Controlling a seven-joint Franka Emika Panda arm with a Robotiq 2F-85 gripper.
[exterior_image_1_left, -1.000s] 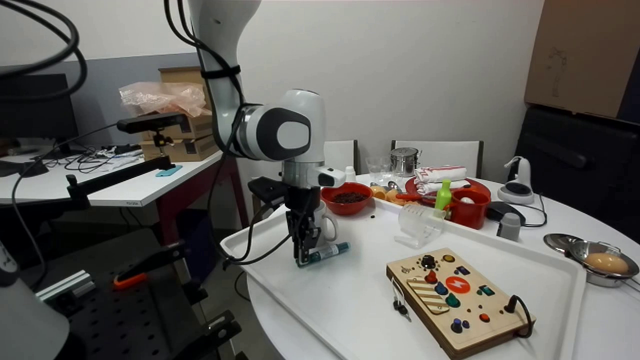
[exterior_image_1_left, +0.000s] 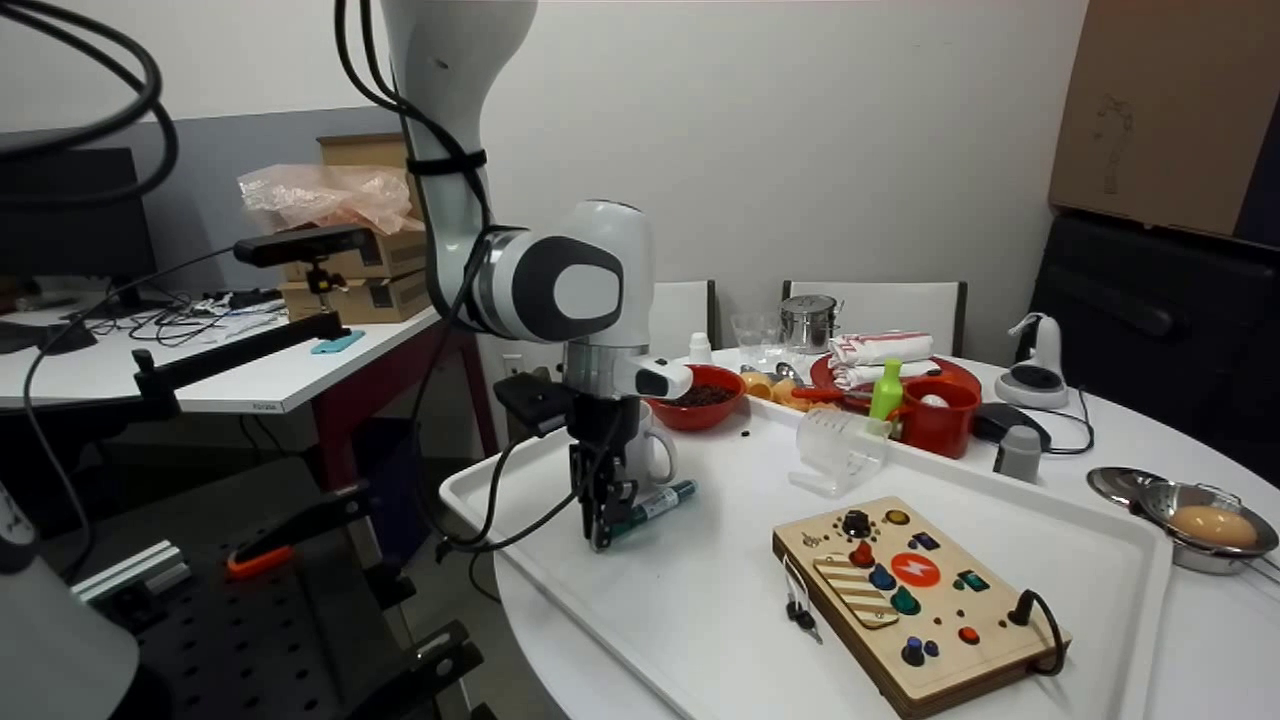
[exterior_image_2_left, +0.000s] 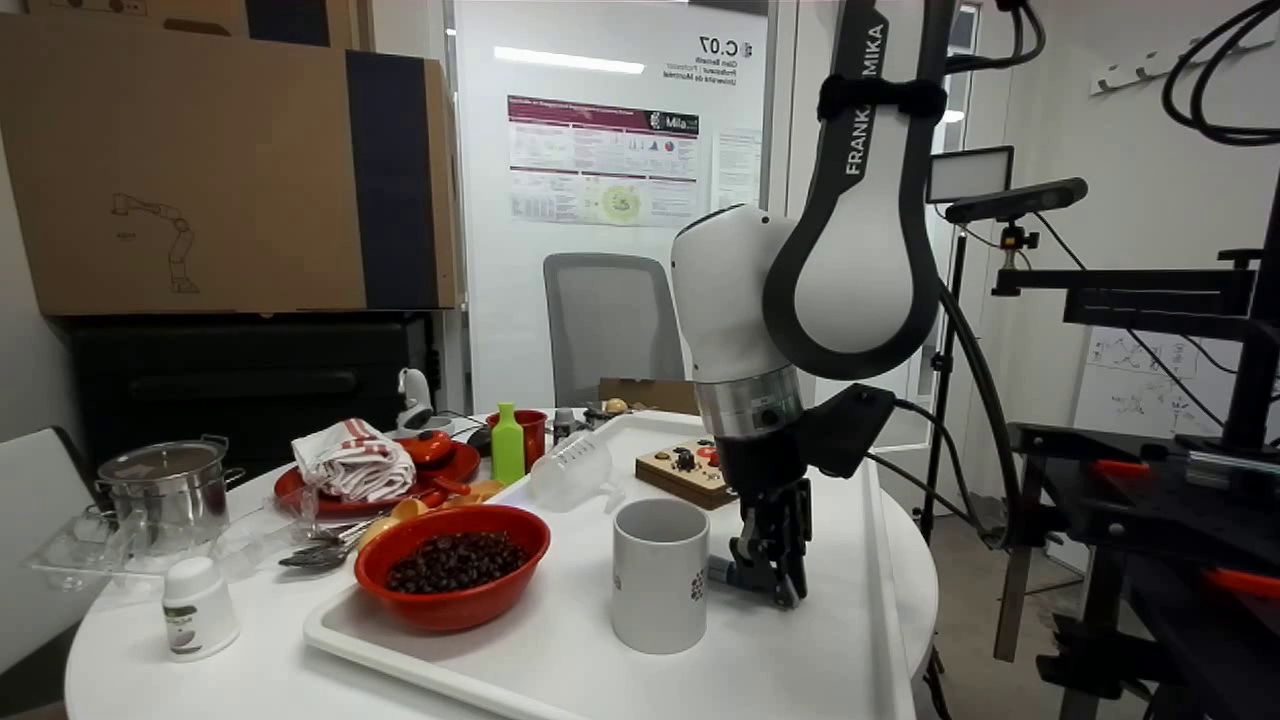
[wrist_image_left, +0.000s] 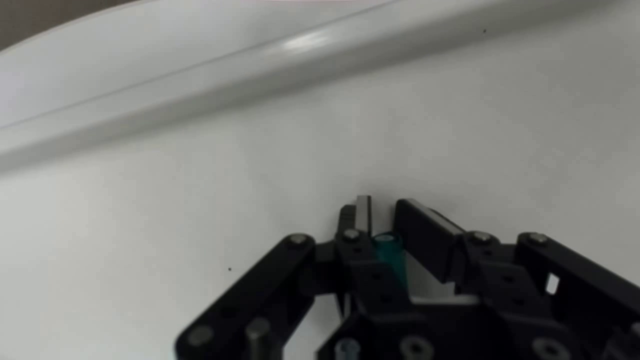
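A teal marker (exterior_image_1_left: 661, 503) lies on the white tray, its near end at my gripper (exterior_image_1_left: 605, 528). In the wrist view the marker's teal end (wrist_image_left: 392, 259) sits between the fingers of my gripper, which is shut on it. Close beside the marker stands a white mug (exterior_image_2_left: 661, 576), upright; in exterior view 1 the arm partly covers it. Exterior view 2 shows my gripper (exterior_image_2_left: 782, 590) low over the tray, just past the mug, with the marker mostly hidden behind the mug and fingers.
A red bowl of dark beans (exterior_image_2_left: 453, 565) sits at the tray's edge near the mug. A wooden switch board (exterior_image_1_left: 918, 600) and a clear measuring cup (exterior_image_1_left: 840, 450) occupy other parts of the white tray (exterior_image_1_left: 720, 624). Bare tray surface lies in front of the gripper.
My gripper has come down to the tray surface around the marker's near end and its fingers have closed there. The marker has shifted only slightly.
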